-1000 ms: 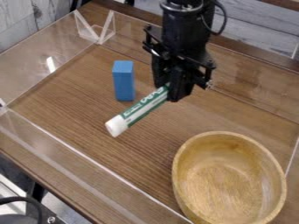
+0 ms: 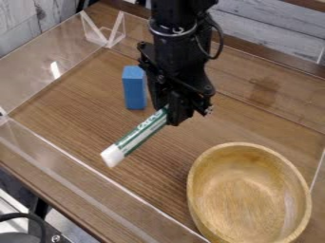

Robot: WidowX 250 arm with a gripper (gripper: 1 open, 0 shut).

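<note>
My black gripper point(image 2: 173, 106) hangs over the middle of the wooden table, shut on a white-and-green stick point(image 2: 133, 138) that slants down to the lower left. The gripper body hides the stick's upper end. A blue block point(image 2: 133, 87) stands just left of the gripper, partly behind it.
A tan oval bowl point(image 2: 248, 223) fills the lower right. Clear or pale walls edge the table point(image 2: 76, 114) at left and back. The wood to the right of the gripper and at the left is clear.
The gripper and the stick have moved toward the front and slightly left, the stick's lower end now nearer the table's front. The blue block and bowl look unmoved.
</note>
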